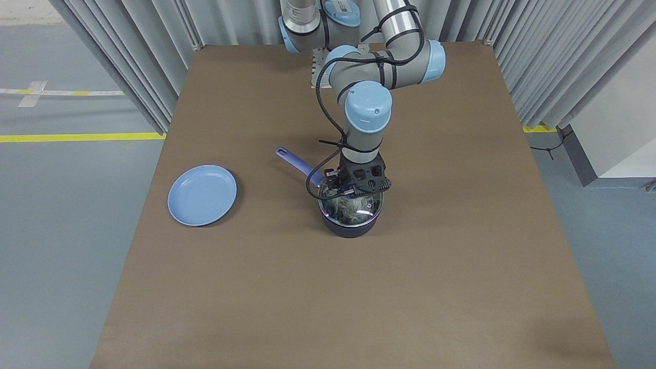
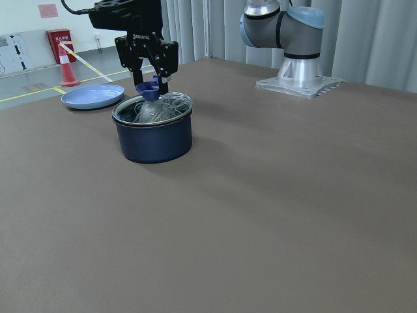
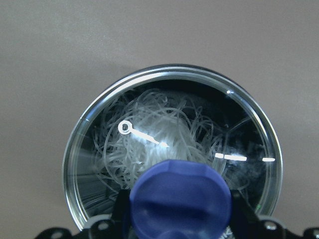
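Note:
A dark blue pot (image 2: 153,143) with a purple handle (image 1: 293,161) stands mid-table. Its glass lid (image 3: 109,124) covers a tangle of white translucent strands, seen through the glass. My gripper (image 2: 149,77) is over the lid, shut on its blue knob (image 3: 180,199), which fills the bottom middle of the wrist view between the fingers. In the front view the gripper and cables hide part of the pot and the knob.
A light blue plate (image 1: 201,195) lies to the pot's left in the front view. My arm's base (image 2: 300,73) stands at the back of the table (image 1: 430,270). The front and right areas are clear.

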